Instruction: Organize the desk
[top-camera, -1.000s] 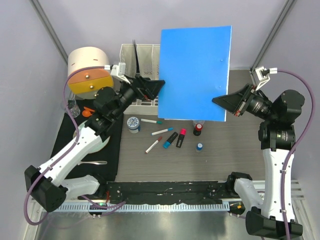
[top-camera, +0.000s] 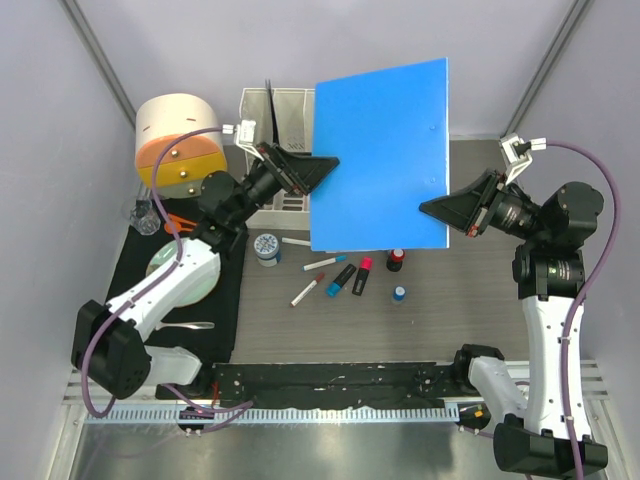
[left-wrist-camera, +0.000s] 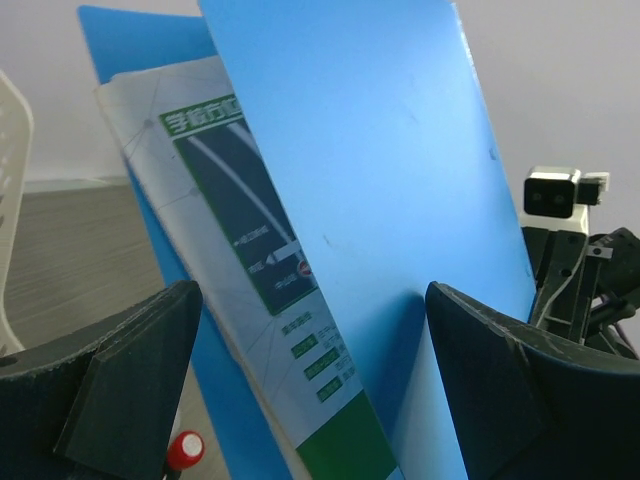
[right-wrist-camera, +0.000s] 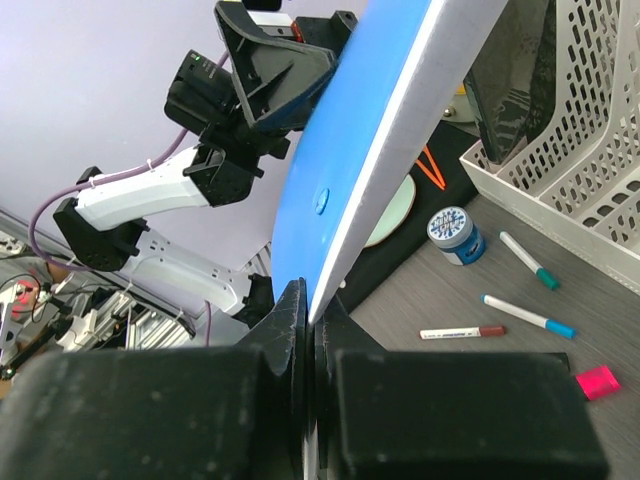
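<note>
A blue folder (top-camera: 378, 150) hangs in the air over the desk, white printed sheets (left-wrist-camera: 255, 250) showing inside it in the left wrist view. My right gripper (top-camera: 432, 210) is shut on its right edge; in the right wrist view the fingertips pinch the spine. My left gripper (top-camera: 325, 167) stands open at the folder's left edge, its fingers on either side of it in the left wrist view; whether they touch it I cannot tell.
A white perforated organizer (right-wrist-camera: 530, 165) is behind the folder. Several markers (top-camera: 305, 292), a blue jar (top-camera: 267, 250) and small bottles (top-camera: 396, 260) lie on the desk. A black mat (top-camera: 140, 295) with plate and utensils is at left. The front right desk is clear.
The folder and my right gripper have moved slightly left and down in the top view. The left arm has shifted rightward, bringing its gripper onto the folder's left edge.
</note>
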